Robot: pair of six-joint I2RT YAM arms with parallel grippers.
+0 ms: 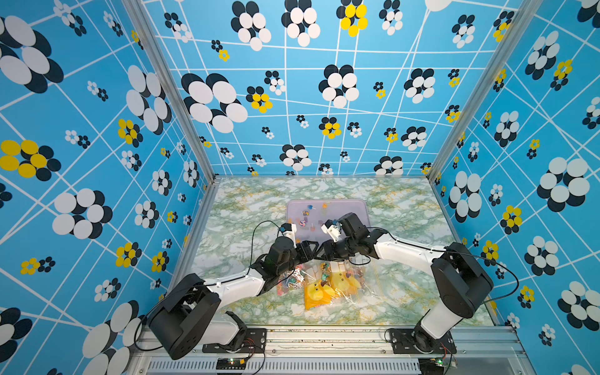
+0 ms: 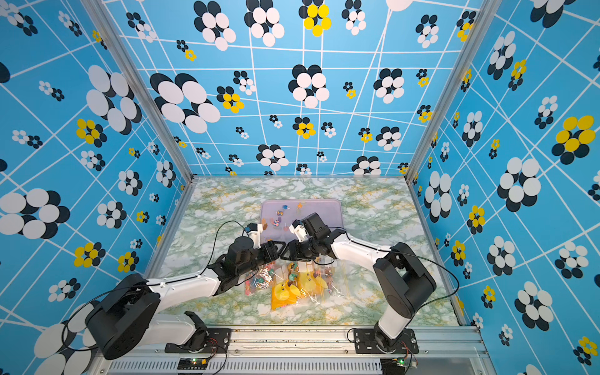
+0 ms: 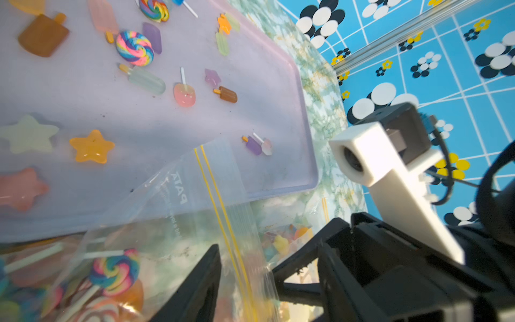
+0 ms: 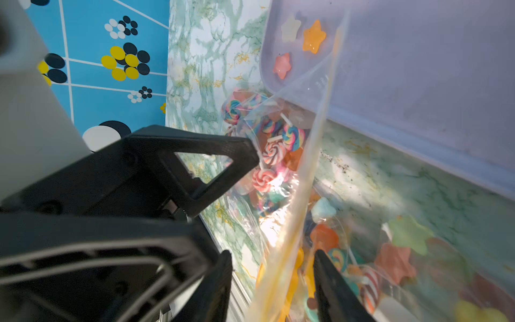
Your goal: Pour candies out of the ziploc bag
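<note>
A clear ziploc bag stands up between my grippers, its yellow-lined zip strip passing between each pair of fingers. My left gripper is part open around that strip, and my right gripper is part open around it as well; whether either touches the plastic I cannot tell. Under and around them lie plastic bags filled with candies and yellow packs. Behind them sits a pale lilac tray with scattered lollipop, star and popsicle candies.
Marble tabletop is clear to both sides and behind the tray. The two grippers sit very close together over the tray's front edge. Patterned blue walls enclose the back and sides, and a metal rail runs along the front.
</note>
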